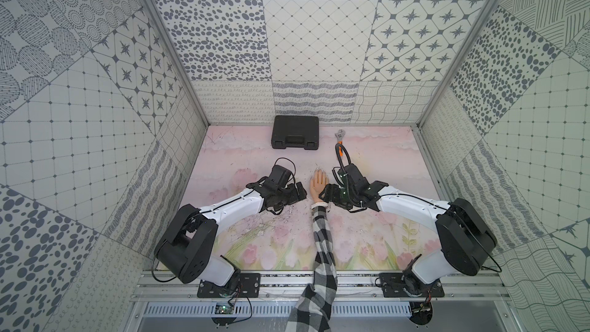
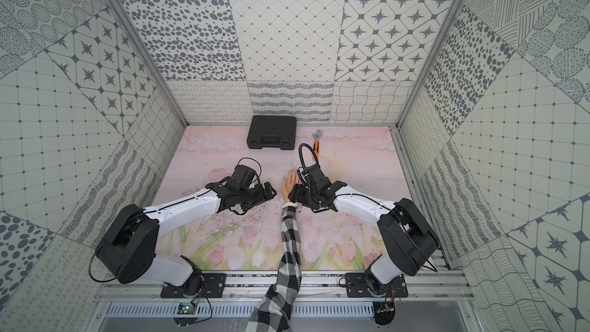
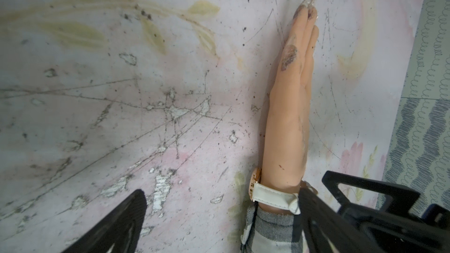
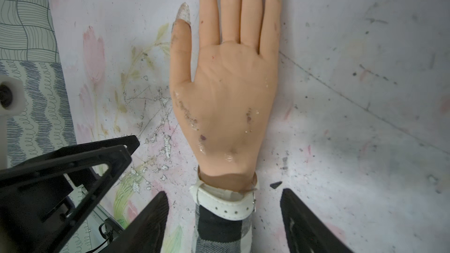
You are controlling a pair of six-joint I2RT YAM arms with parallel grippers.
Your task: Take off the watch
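A watch with a white strap (image 4: 225,202) circles the wrist of a mannequin hand (image 4: 225,107), just above its checked sleeve. Seen from the left wrist, the strap (image 3: 275,197) also shows a brown-gold edge at its side. My right gripper is open, its two dark fingers on either side of the strap in that view, touching nothing that I can see. Open as well, my left gripper has bare table between its fingers, and the strap is close to its right finger in the image. In the top left view both grippers flank the hand.
A black case (image 1: 295,132) lies at the back of the table, with an orange-handled wrench (image 1: 340,138) to its right. The checked sleeve (image 1: 322,239) runs to the front edge. The two grippers are close together; the table's outer sides are clear.
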